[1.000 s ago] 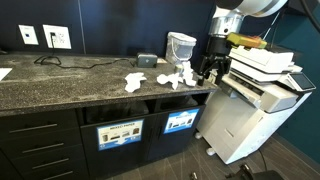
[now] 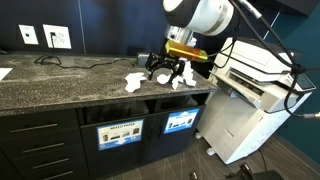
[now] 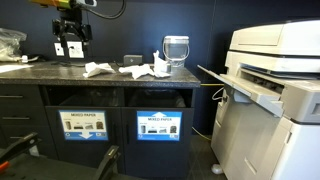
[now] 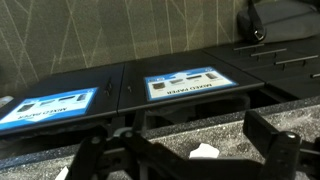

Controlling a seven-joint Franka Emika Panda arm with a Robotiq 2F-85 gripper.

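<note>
Several crumpled white papers lie on the dark counter (image 2: 60,92), among them a left one (image 2: 134,82) and others farther right, partly behind the arm. In exterior view 2 a paper (image 3: 97,70) lies at the left and another (image 3: 135,71) near the middle. My gripper (image 2: 165,69) hangs above the counter with its fingers open and nothing held. The wrist view shows a bit of white paper (image 4: 204,151) on the counter between the spread fingers. A clear bucket (image 3: 175,50) stands at the counter's back right; the arm hides it in exterior view 1.
Below the counter are cabinet openings over two signs, a left one (image 2: 120,134) and a right one (image 2: 180,121). A printer (image 3: 265,85) stands to the right. A small dark box (image 3: 133,60) and cables sit near the wall. The left counter is mostly clear.
The arm has swung left across exterior view 1, from beside the printer to above the papers. It now covers the bucket that was visible before. The papers look unmoved.
</note>
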